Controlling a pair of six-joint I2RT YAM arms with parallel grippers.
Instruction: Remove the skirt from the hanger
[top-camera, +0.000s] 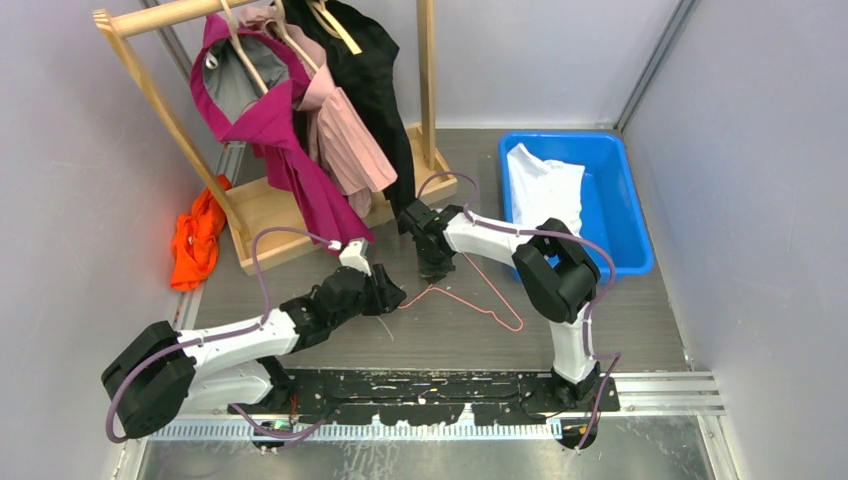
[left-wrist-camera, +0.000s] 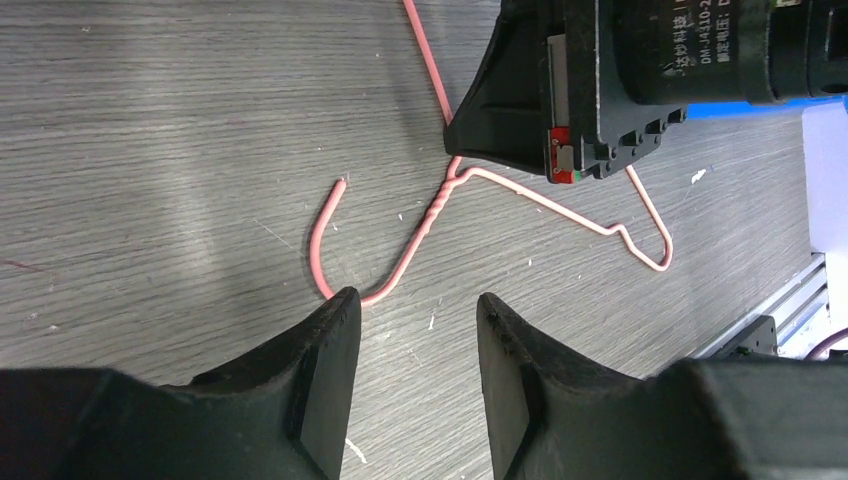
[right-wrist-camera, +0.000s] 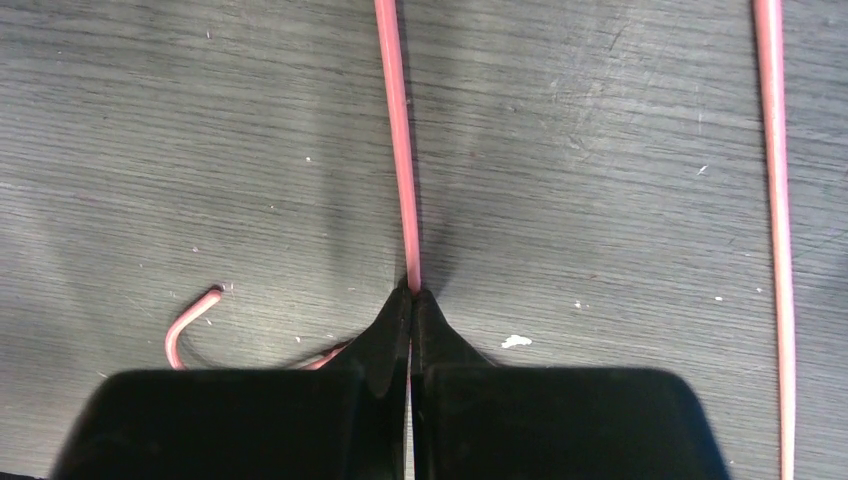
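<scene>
A pink hanger lies empty on the dark floor, its hook at the left. My right gripper is down on it; in the right wrist view its shut fingertips meet over the pink wire, and whether they grip it cannot be told. My left gripper hovers left of it, near the hook, open with nothing between its fingers in the left wrist view. A white cloth, possibly a garment, lies in the blue bin.
A wooden rack at back left holds magenta, pink and black garments. An orange garment lies left of it. The blue bin stands at the right. Front floor is fairly clear.
</scene>
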